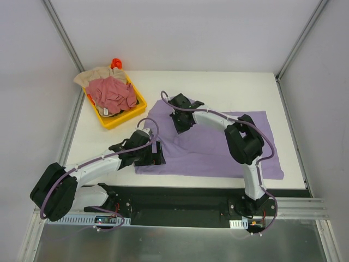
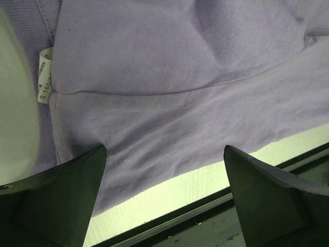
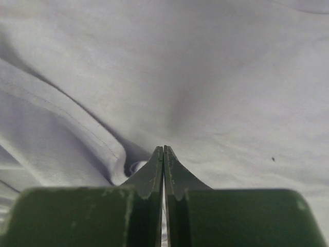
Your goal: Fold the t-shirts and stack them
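A lavender t-shirt (image 1: 207, 144) lies spread over the table, its near edge close to the table's front. Over the shirt's front left part, my left gripper (image 1: 157, 153) stands open. In the left wrist view, a seam and a white size label (image 2: 45, 76) show on the shirt (image 2: 154, 56), with nothing between the fingers. My right gripper (image 1: 180, 130) is shut over the upper left of the shirt. The right wrist view shows its tips together above the fabric (image 3: 216, 92), beside a raised hemmed fold (image 3: 67, 113); no cloth shows between them.
A yellow bin (image 1: 117, 120) stands at the back left, heaped with a pink cloth (image 1: 112, 94), a beige cloth (image 1: 97, 75) and a red item (image 1: 116, 63). White table (image 1: 234, 90) is otherwise bare along the back.
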